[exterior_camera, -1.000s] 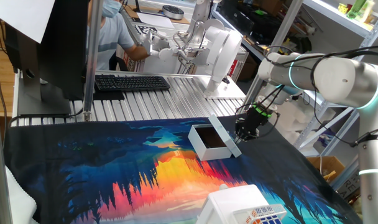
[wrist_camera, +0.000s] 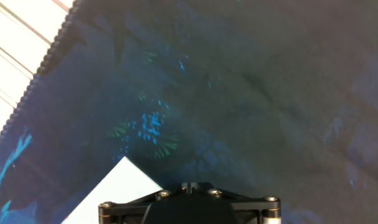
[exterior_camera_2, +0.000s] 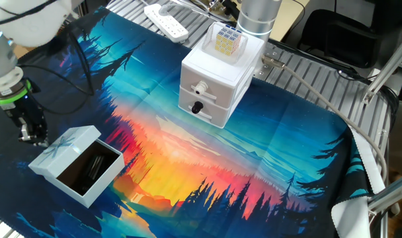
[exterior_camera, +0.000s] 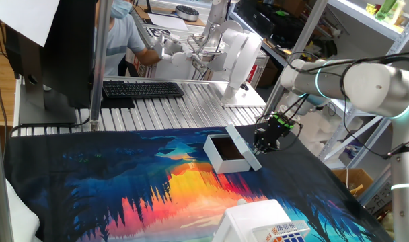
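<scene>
A pale grey-blue box (exterior_camera: 226, 163) stands open on the printed cloth, its inside dark. Its lid (exterior_camera_2: 66, 149), marked with a ribbon-like pattern, leans tilted across one side of the box. Several dark thin items (exterior_camera_2: 95, 166) show inside. My gripper (exterior_camera: 260, 146) is low over the cloth, just beyond the lid's outer side; whether it touches the lid cannot be told. In the wrist view the gripper's fingertips (wrist_camera: 190, 186) meet at the bottom centre with nothing visible between them. A white corner (wrist_camera: 124, 186), apparently of the lid, lies left of them.
A small white drawer unit (exterior_camera_2: 214, 82) stands at the far side of the cloth with a clear holder and a patterned cube (exterior_camera_2: 226, 41) on top. A power strip (exterior_camera_2: 166, 24) is behind it. The cloth's middle (exterior_camera_2: 181, 152) is clear. A person sits beyond the table.
My gripper has shifted only slightly beside the lid. The box and lid look unmoved.
</scene>
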